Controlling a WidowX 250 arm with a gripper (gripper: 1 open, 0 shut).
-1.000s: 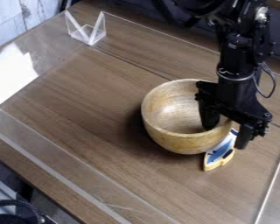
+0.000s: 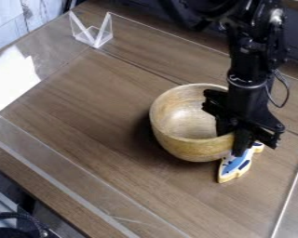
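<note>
A wooden bowl (image 2: 177, 130) rests on the wood-look tabletop right of centre. My black gripper (image 2: 238, 125) is at the bowl's right side, low over its rim, shut on something that seems to be the rim, though its fingertips are partly hidden. A blue, white and yellow object (image 2: 234, 167) lies on the table just right of the bowl, partly under the gripper.
A clear acrylic stand (image 2: 92, 33) stands at the back left, and a white sheet (image 2: 7, 79) lies at the left edge. The middle-left and front of the table (image 2: 83, 130) are clear. Dark equipment fills the lower-left corner.
My gripper has shifted slightly to the left compared with a second ago. The bowl moved very little, and slightly more of the blue object shows.
</note>
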